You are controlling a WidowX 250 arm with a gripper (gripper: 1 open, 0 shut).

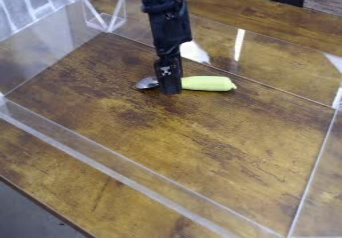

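My black gripper (167, 80) hangs over a spoon-like utensil with a metal head (147, 84) and a thick pale green handle (207, 83), lying crosswise on the wooden table top. The gripper's tip is low, at the junction of the metal head and the handle, hiding that part. It looks open, though its fingers are hard to separate; whether it touches the utensil I cannot tell.
Clear plastic walls (120, 175) surround the wooden work area (160, 147). The front and middle of the floor are free. A grey surface with white lines (27, 7) stands behind at the back left.
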